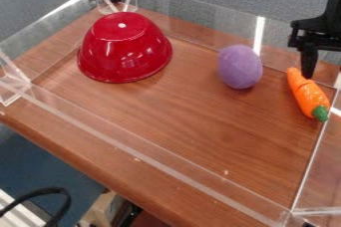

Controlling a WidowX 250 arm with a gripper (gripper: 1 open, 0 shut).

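A black gripper shows at the upper right edge, mostly out of frame, above the orange toy carrot with its green tip; whether it is open or shut is unclear. The purple toy, shaped like a ball, lies on the wooden surface in the middle back, apart from the gripper. A red upturned bowl sits at the upper left.
Clear low walls border the work surface. The middle and front left of the surface are clear. A black cable lies at the bottom left.
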